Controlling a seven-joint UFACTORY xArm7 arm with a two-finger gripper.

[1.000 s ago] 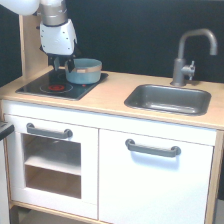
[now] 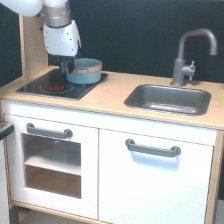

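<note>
A blue-grey pot (image 2: pixel 87 74) stands at the right rear of the black stove top (image 2: pixel 76 93) on the toy kitchen's counter. My white arm reaches down from the top left. The dark fingers of my gripper (image 2: pixel 67 66) are at the pot's left edge, seeming to touch or overlap it. At this size I cannot tell whether they are open or shut, or whether anything is between them.
A reddish burner (image 2: pixel 57 87) shows at the stove's left. The sink (image 2: pixel 168 98) and grey faucet (image 2: pixel 190 60) are on the right, with bare wooden counter (image 2: pixel 115 88) between. Below are a windowed oven door (image 2: pixel 52 131) and a white cabinet door (image 2: pixel 150 185).
My arm and gripper have moved slightly right, closer against the pot's left edge. The pot stands in about the same place.
</note>
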